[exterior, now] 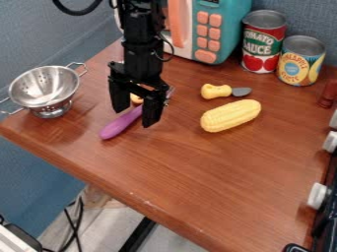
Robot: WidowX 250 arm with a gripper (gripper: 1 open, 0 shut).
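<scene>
My black gripper (136,110) hangs over the left-middle of the wooden table, its fingers apart and pointing down, just above a purple eggplant (118,125). Part of the eggplant is hidden behind the fingers, and a small yellow object (136,97) peeks out behind them. I see nothing clearly held. To the right lie a yellow corn cob (231,115) and a yellow-handled cutter (218,92).
A metal colander (42,91) sits at the left edge. A teal toy microwave (204,30), two cans (262,44) and a red bottle (329,94) stand at the back. A black appliance lines the right edge. The front middle is clear.
</scene>
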